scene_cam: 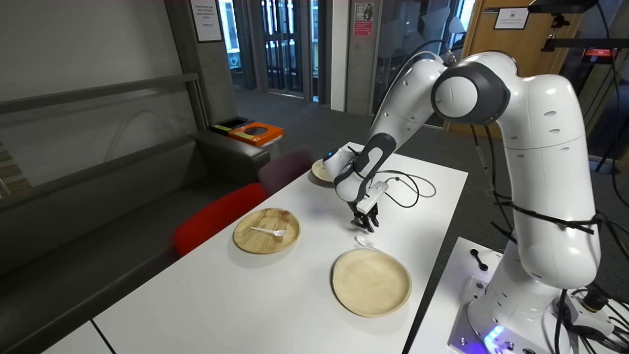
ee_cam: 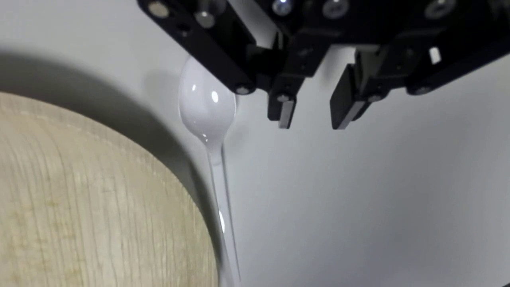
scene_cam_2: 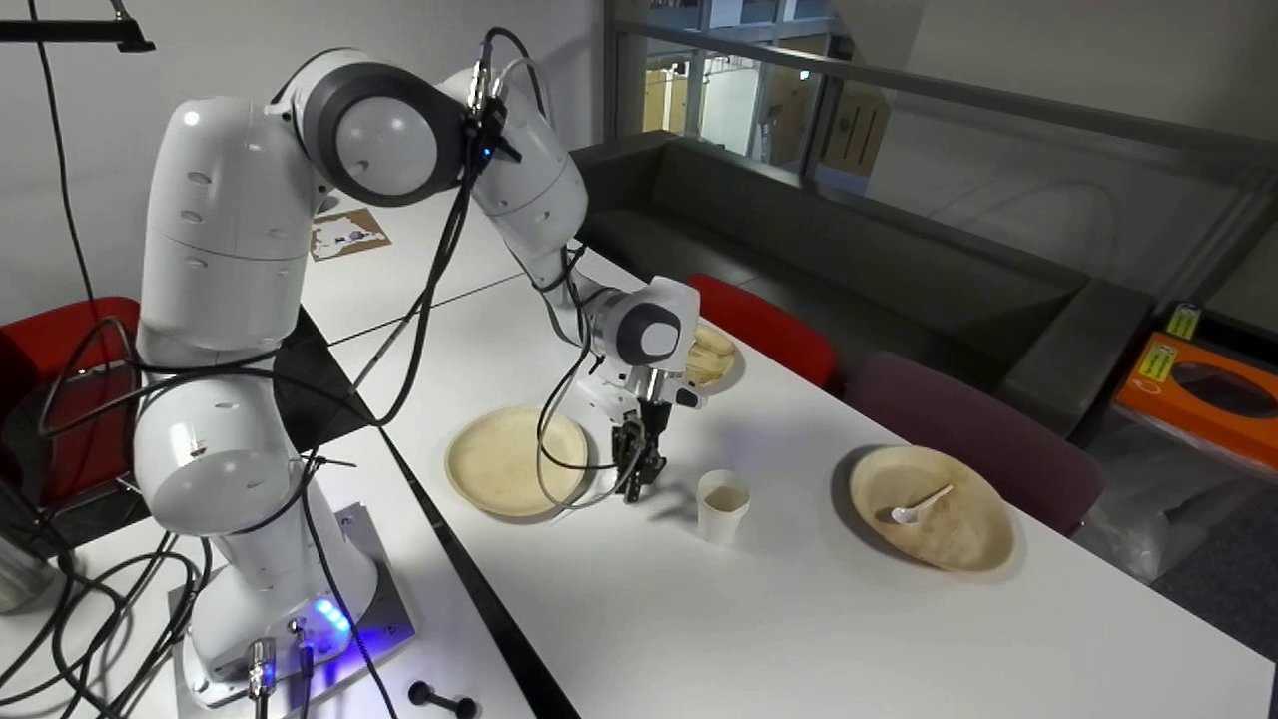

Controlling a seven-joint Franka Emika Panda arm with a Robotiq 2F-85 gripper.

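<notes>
Beside the near wooden plate (scene_cam: 371,283) a white plastic spoon (ee_cam: 208,103) lies on the table, bowl end outward, its handle running along the plate's rim. In the wrist view my gripper is to the right of the spoon's bowl, partly open, with bare tabletop between its two fingers. From exterior view 1, the gripper (scene_cam: 366,229) is low over the table, a little beyond the spoon (scene_cam: 363,242). A white cup (scene_cam_2: 724,505) stands upright near the gripper (scene_cam_2: 635,489) in exterior view 2; the arm hides it in exterior view 1.
Another plate (scene_cam: 247,243) with a white spoon (scene_cam: 271,231) rests by the red chair. A further plate (scene_cam_2: 893,467), also with a spoon (scene_cam_2: 920,505), lies toward the far end. Cables loop from the arm near the table surface. Open tabletop lies between the plates.
</notes>
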